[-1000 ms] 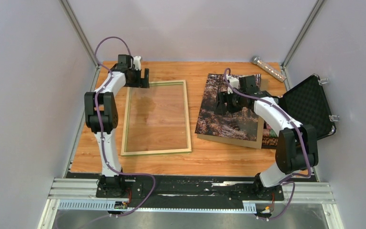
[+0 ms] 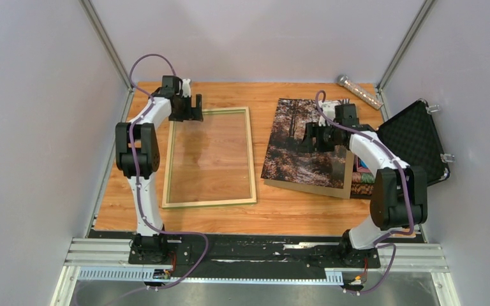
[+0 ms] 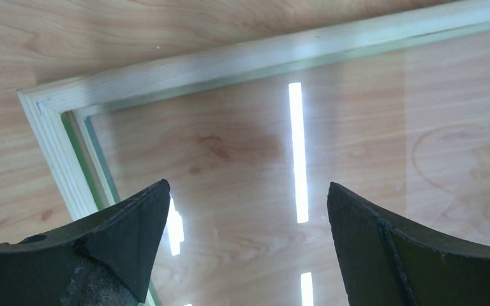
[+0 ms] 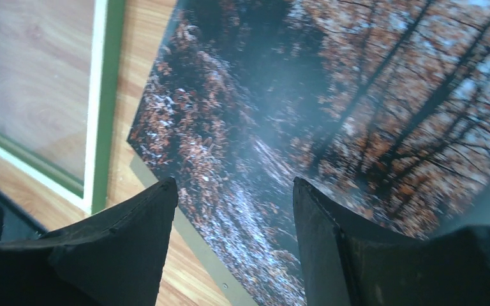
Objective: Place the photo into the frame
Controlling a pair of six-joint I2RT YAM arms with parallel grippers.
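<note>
The light wooden frame [image 2: 253, 159] lies flat on the left half of the table, bare wood showing through its clear pane [image 3: 242, 166]. To its right rests the photo [image 2: 293, 162], a dark forest print, on top of a brown backing board [image 2: 306, 189]. Over the frame's far-left corner my left gripper is open and empty. My right gripper hovers above the photo, its fingers parted with nothing between them. Part of the photo is hidden beneath the right arm in the top view.
An open black case [image 2: 415, 143] stands at the right, partly behind the right arm, with colourful items inside. A clear tube [image 2: 360, 91] lies at the far right corner. Bare table shows between frame and photo.
My right gripper has shifted a little to the right over the photo. The left arm has moved slightly about the frame's far-left corner. Frame and photo have stayed put.
</note>
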